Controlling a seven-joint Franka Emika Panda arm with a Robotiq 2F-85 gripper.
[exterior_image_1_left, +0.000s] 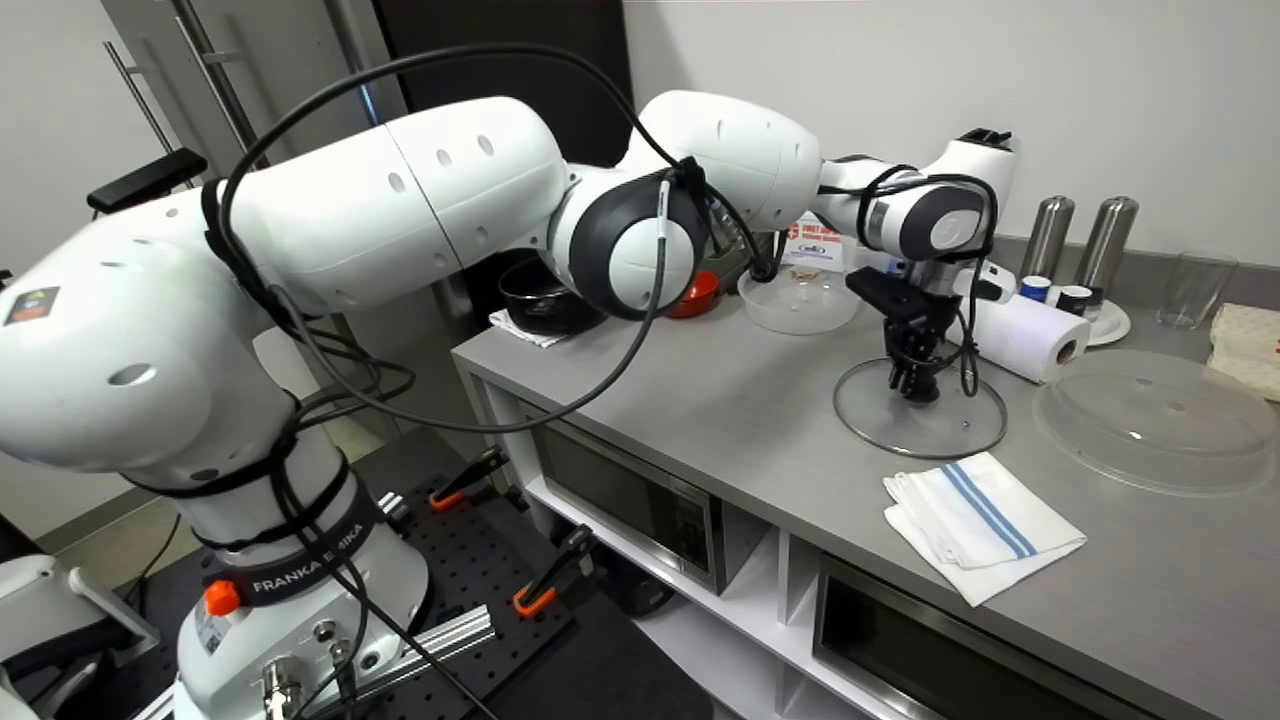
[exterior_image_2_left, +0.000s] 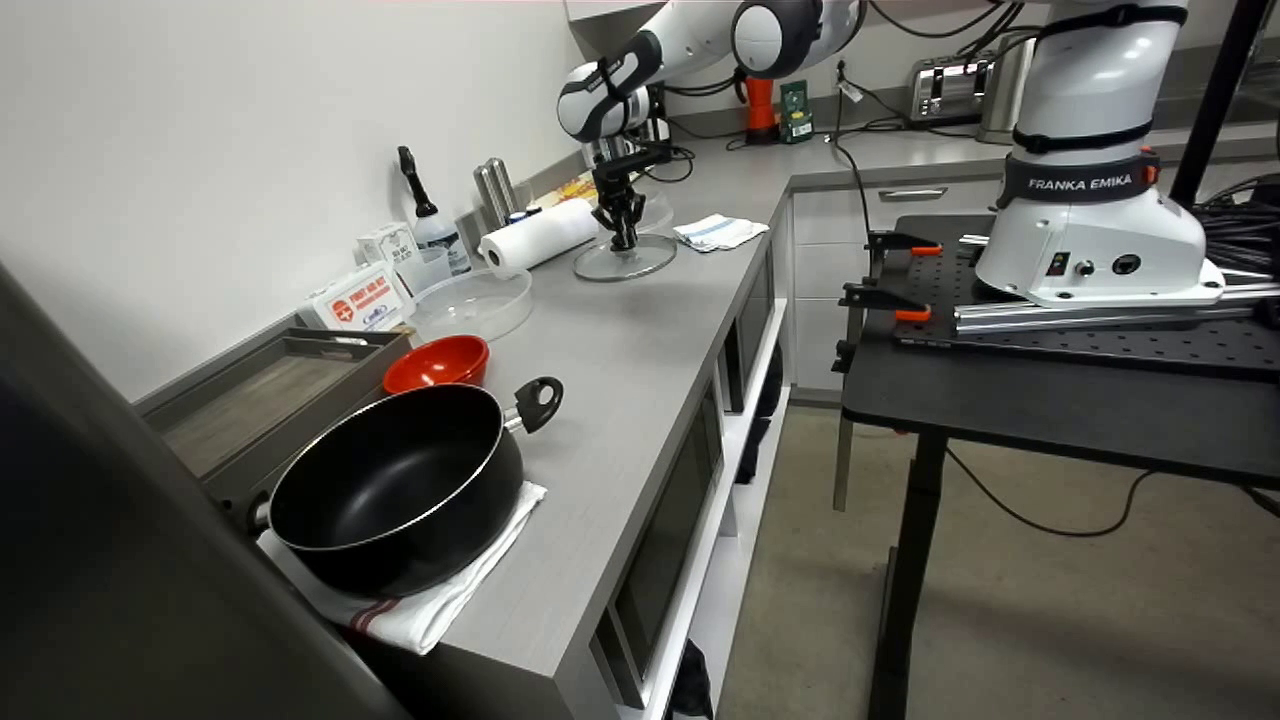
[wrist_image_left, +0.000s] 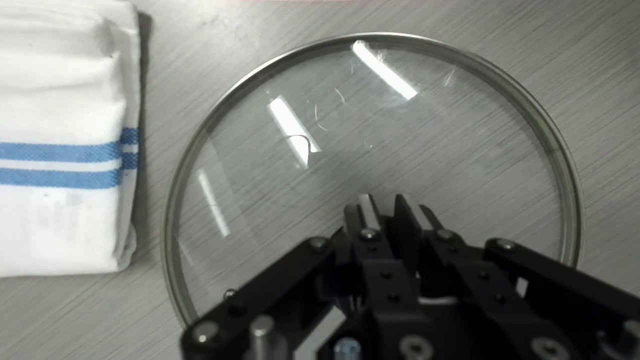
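Observation:
A round glass lid with a metal rim lies on the grey counter, its clear pane filling much of the wrist view. My gripper points down at the lid's centre, right at its black knob. From the wrist, only a narrow gap separates the two fingers of the gripper. The knob is mostly hidden under them, and whether they grip it cannot be made out. In exterior view 2 the gripper reaches down to the lid too.
A folded white towel with blue stripes lies close beside the lid. Behind are a paper towel roll and, to the right, a clear plastic cover. A black pot stands on another towel at the counter's far end; the counter between is largely clear.

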